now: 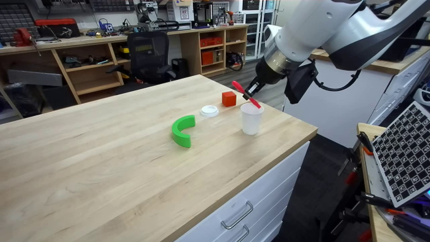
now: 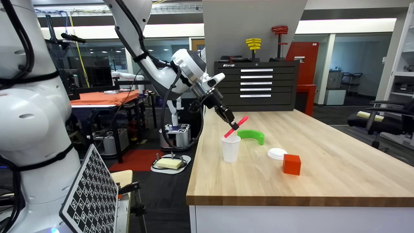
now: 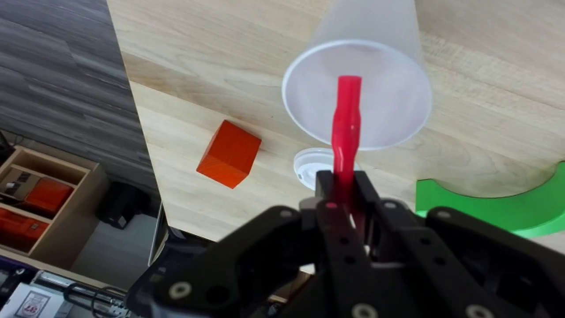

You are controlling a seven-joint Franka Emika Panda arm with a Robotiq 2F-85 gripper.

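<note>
My gripper (image 1: 247, 95) is shut on a red-pink stick (image 1: 238, 85), gripped partway along its length and held at a slant. Below it a translucent white cup (image 1: 251, 123) stands upright on the table. In exterior view 2 the lower end of the stick (image 2: 229, 133) is at the mouth of the cup (image 2: 231, 150). The wrist view has the stick's tip (image 3: 349, 87) in front of the cup's opening (image 3: 389, 100); how far in it reaches is hard to tell. The fingers sit above and beside the cup, apart from its rim.
Near the cup lie a white lid (image 1: 209, 111) and an orange-red cube (image 1: 228, 99). A green arc-shaped block (image 1: 181, 131) rests farther into the table. The table's edge (image 1: 296, 135) runs close by the cup. Much of the wooden top is bare.
</note>
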